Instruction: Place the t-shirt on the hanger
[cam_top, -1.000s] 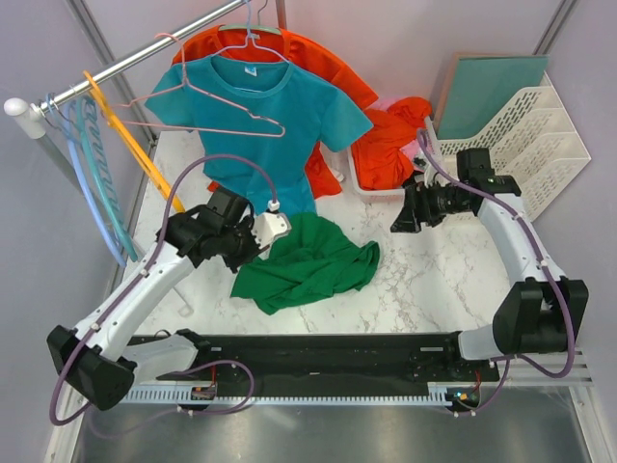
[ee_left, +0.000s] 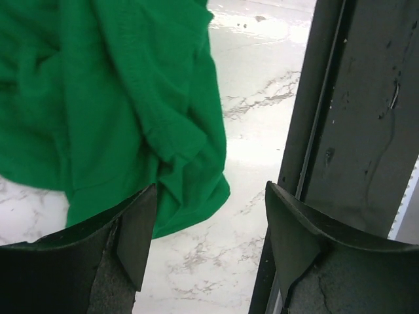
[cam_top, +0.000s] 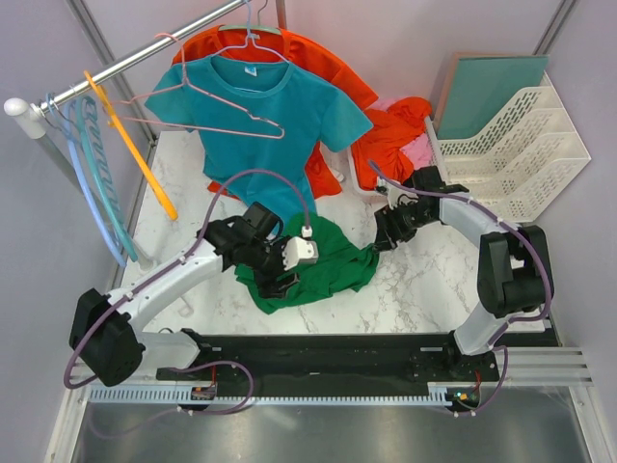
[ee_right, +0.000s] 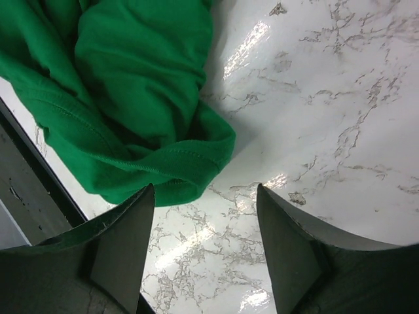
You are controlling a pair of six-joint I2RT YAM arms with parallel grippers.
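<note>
A crumpled green T-shirt (cam_top: 328,260) lies on the white marble table. My left gripper (cam_top: 280,287) is low over its left part, open, with the cloth below its fingers in the left wrist view (ee_left: 131,118). My right gripper (cam_top: 384,236) is at the shirt's right corner, fingers apart above a folded tip (ee_right: 190,157) of the cloth, nothing between them. Hangers in pink (cam_top: 221,98), orange (cam_top: 145,169) and blue hang from the rail (cam_top: 145,52) at the upper left.
A teal T-shirt (cam_top: 251,135) hangs on a hanger in front of an orange one. A bin of orange clothing (cam_top: 386,145) and white baskets (cam_top: 521,154) stand at the back right. Bare table shows at the lower right; a dark front edge (cam_top: 318,347) borders it.
My left gripper has moved toward the front and right, lower on the green shirt. My right gripper has moved left to the shirt's right corner.
</note>
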